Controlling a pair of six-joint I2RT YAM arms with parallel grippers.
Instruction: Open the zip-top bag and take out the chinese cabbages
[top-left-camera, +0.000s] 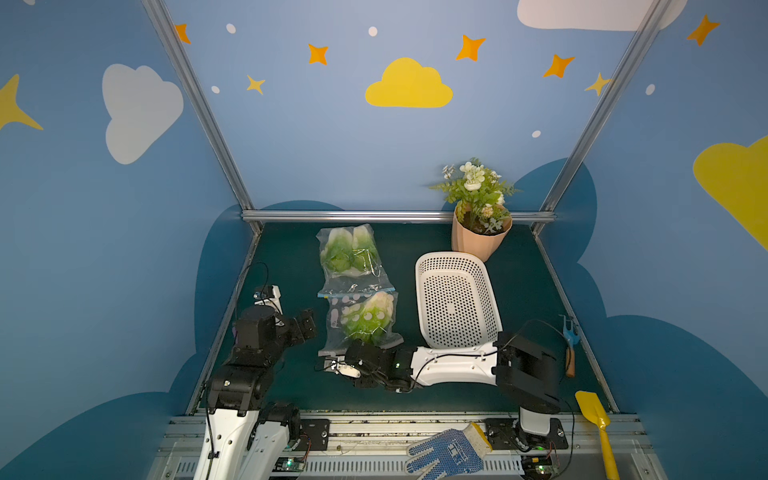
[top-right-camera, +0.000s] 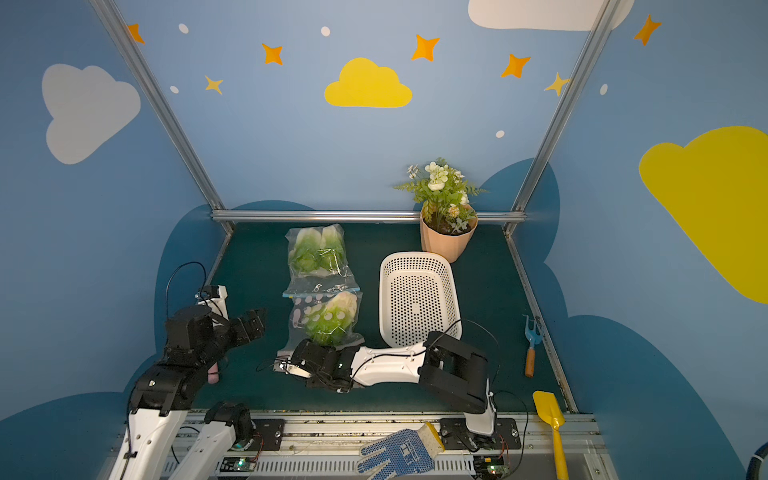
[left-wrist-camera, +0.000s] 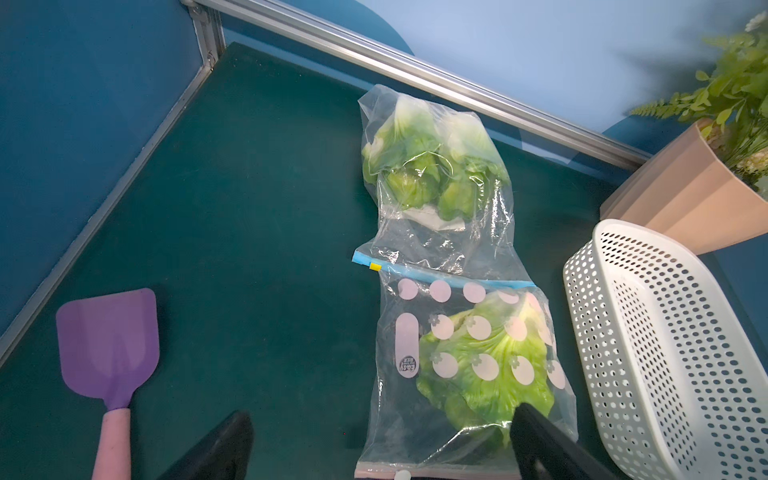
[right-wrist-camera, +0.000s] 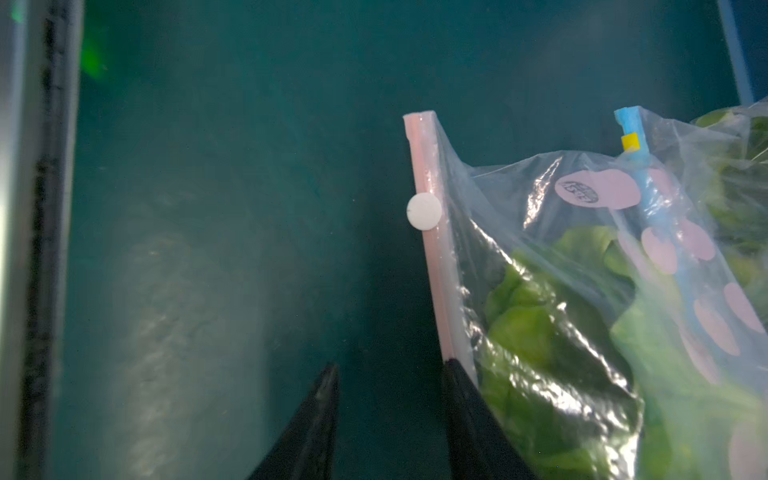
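Two clear zip top bags with Chinese cabbages lie one behind the other on the green table. The near bag (left-wrist-camera: 472, 376) has pink dots and a pink zip strip (right-wrist-camera: 436, 280) along its front edge, with a white round slider (right-wrist-camera: 424, 211). Behind it, the far bag (left-wrist-camera: 448, 176) has a blue zip strip (left-wrist-camera: 448, 276) with a yellow slider. My right gripper is part open at the front of the near bag, one fingertip by the pink strip; contact cannot be told. My left gripper stands open, empty, left of the bags.
Right of the bags stands an empty white basket (top-right-camera: 384, 320), with a flower pot (top-right-camera: 448, 240) behind it. A purple spatula (left-wrist-camera: 108, 352) lies at the left; a blue fork (top-left-camera: 569, 332) is at the right edge. Bare table lies left of the bags.
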